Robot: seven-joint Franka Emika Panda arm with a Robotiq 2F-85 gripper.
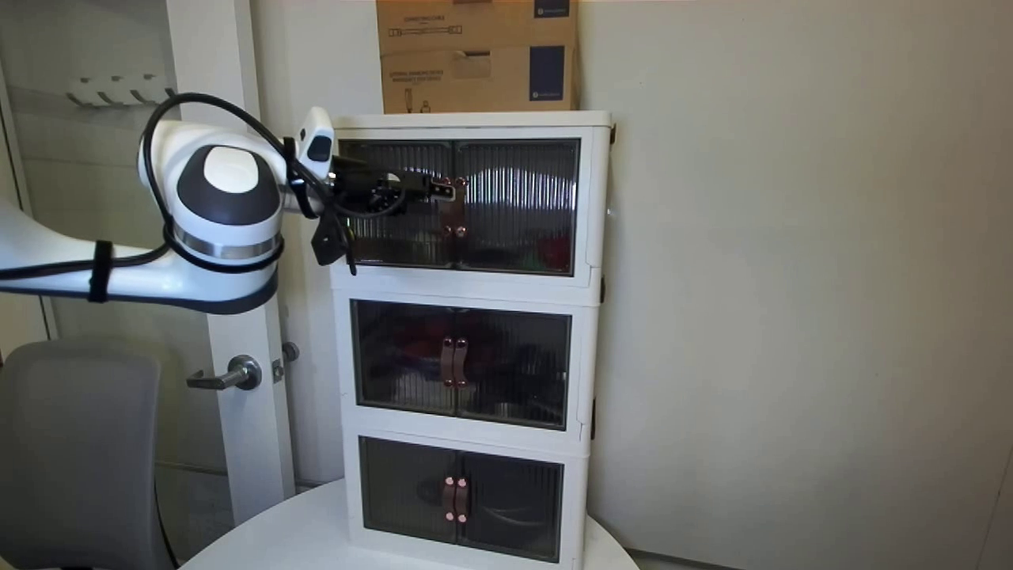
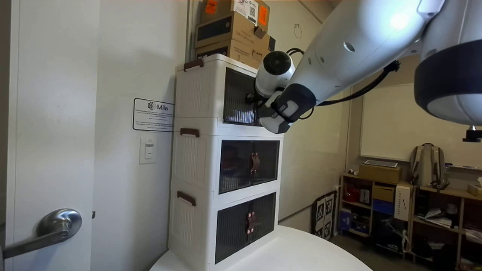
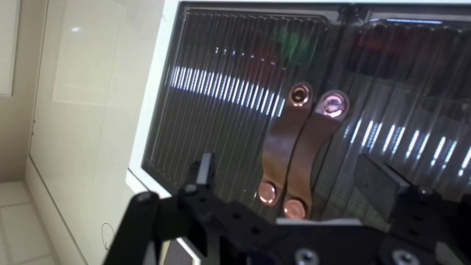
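A white three-tier cabinet (image 1: 598, 209) has dark, ribbed see-through doors, all closed. In the wrist view, the top tier's pair of brown leather handles (image 3: 282, 150) with copper studs lies side by side along the seam between the doors. My gripper is open in front of them, one finger (image 3: 205, 170) to each side, with the handles seen between. Contact with the handles cannot be made out. In exterior view 1 the fingertips (image 1: 443, 191) overlap the upper part of the top handles. The arm hides much of the top tier in exterior view 2.
Cardboard boxes (image 1: 475, 76) are stacked on the cabinet. It stands on a round white table (image 2: 311, 248), bare in front. Middle handles (image 1: 455, 362) and bottom handles (image 1: 456, 499) are below. A door lever (image 1: 228, 374) and a grey chair (image 1: 81, 446) are at the left.
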